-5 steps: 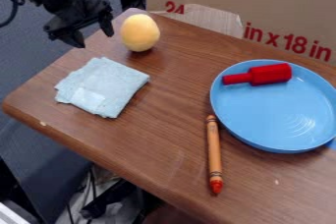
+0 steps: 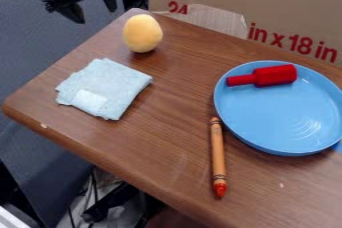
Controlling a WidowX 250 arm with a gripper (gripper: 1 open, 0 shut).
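Observation:
My black gripper hangs at the top left, beyond the table's back-left edge, its fingers open with nothing visible between them. To its lower right a yellow egg-shaped object stands on the wooden table. A folded light-blue cloth lies on the left part of the table. On the right, a blue plate holds a red cylinder with a handle. An orange crayon lies left of and below the plate.
A cardboard box stands behind the table, with a pale flap near its base. The middle of the table between cloth, egg and plate is clear. Dark floor shows beyond the left edge.
My gripper has moved upward and is now partly out of view at the top. The objects on the table have not moved.

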